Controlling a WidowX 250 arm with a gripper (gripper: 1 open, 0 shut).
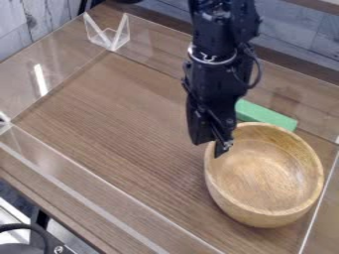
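Note:
The dark robot arm comes down from the top centre, its gripper (209,135) low at the back-left rim of a tan wooden bowl (263,184) on the right. The gripper looks shut; whether anything is between its fingers is too small to tell. A green block (272,116) lies behind the bowl, partly hidden by the arm and the bowl.
The wooden table (113,134) is clear across its middle and left. A clear plastic stand (109,35) stands at the back left. A dark cable (27,230) shows at the bottom left, and a wall runs along the back.

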